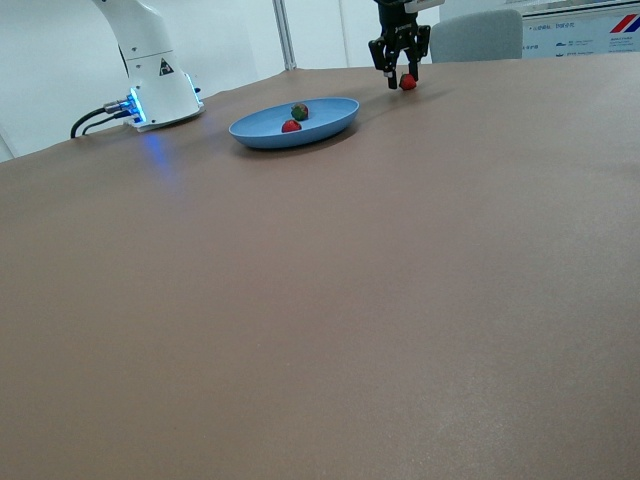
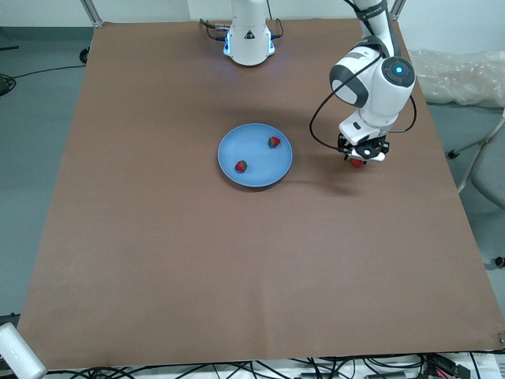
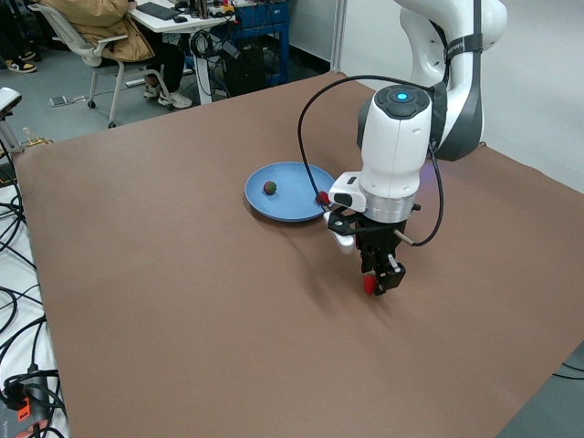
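A blue plate holds two strawberries. My black gripper is low over the table to the right of the plate in the left view, pointing down beside a third red strawberry, which sits around its fingertips. In the right view the same red fruit shows at the bottom of the gripper, partly behind a finger. Whether the fingers are closed on it I cannot tell.
My own white arm base stands at the back edge with cables. The brown table is otherwise clear. Cables and equipment lie beyond its edges.
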